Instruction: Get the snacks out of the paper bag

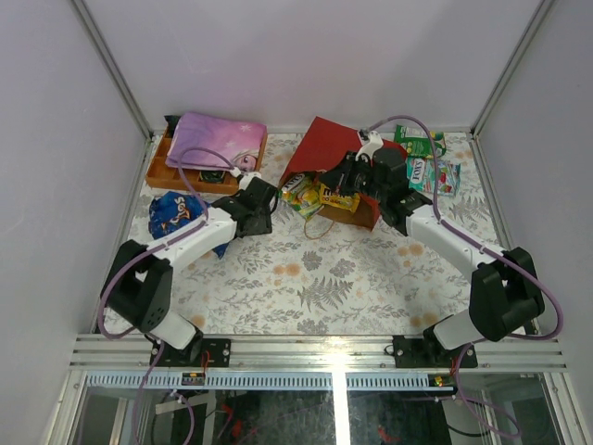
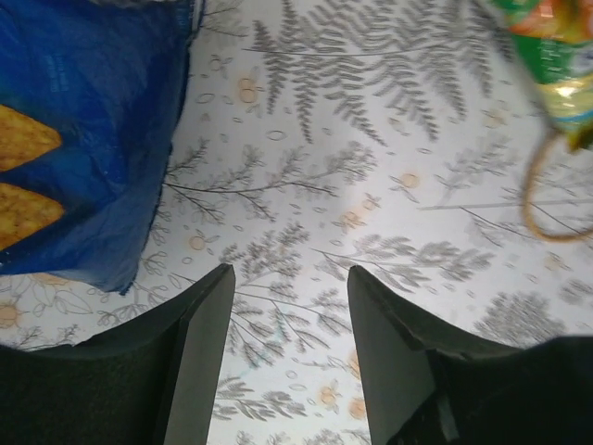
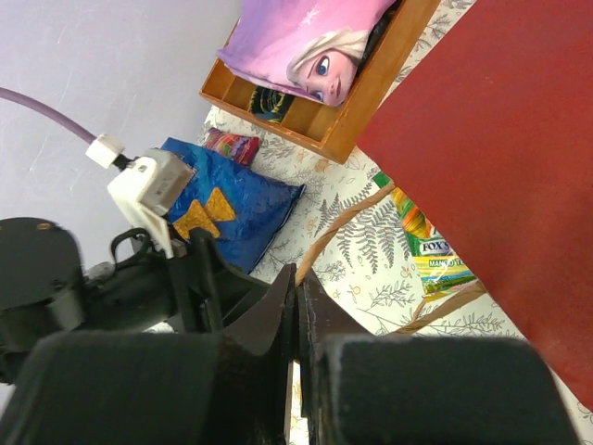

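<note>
The red paper bag (image 1: 320, 144) lies on its side, mouth toward the front. A yellow M&M's pack (image 1: 339, 199) is in its mouth, and a green-yellow Fox's pack (image 3: 435, 255) sticks out on the left. My right gripper (image 1: 345, 176) is shut on the bag's twisted handle (image 3: 343, 219), whose cord runs to the fingertips. The blue chip bag (image 2: 83, 130) lies on the table at the left. To its right, my left gripper is open above the table, nothing between its fingers. Another handle loop (image 2: 530, 190) shows at right.
A wooden tray (image 1: 161, 176) with a purple cloth (image 1: 208, 139) stands at the back left. A pink pack (image 3: 232, 146) lies beside the chip bag. Two green packs (image 1: 420, 141) lie at the back right. The table's front middle is free.
</note>
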